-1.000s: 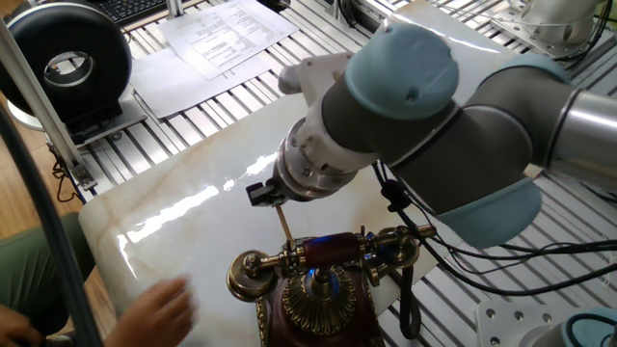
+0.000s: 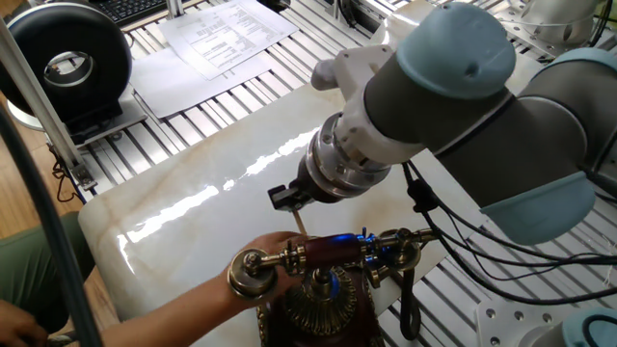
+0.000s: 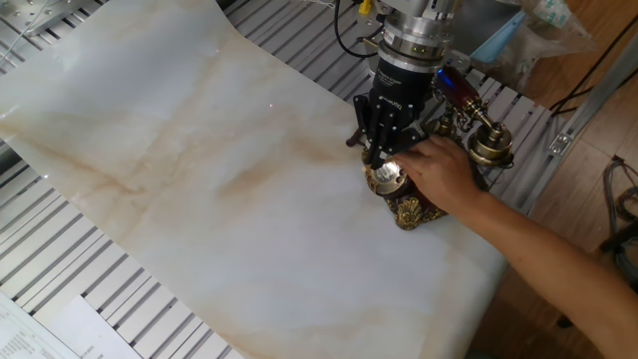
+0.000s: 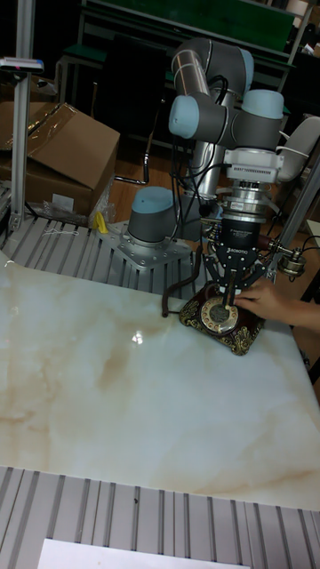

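A dark red and brass antique-style telephone stands on the marbled sheet, its handset lying across the cradle. The round dial faces the open sheet. Right over the dial, my gripper points down, its dark fingers close together. In exterior view 1 the gripper is beyond the handset. A thin tan strip runs down from it behind the handset; whether the fingers grip this strip is unclear. The fingertips' contact with the dial cannot be made out.
A person's hand rests on the telephone right beside my fingers, the forearm reaching in from the side. The marbled sheet is otherwise bare. Papers and a black ring-shaped device lie beyond it.
The person's hand has come from the lower left onto the telephone. My gripper has shifted right in exterior view 1 in the last second. The telephone looks unmoved.
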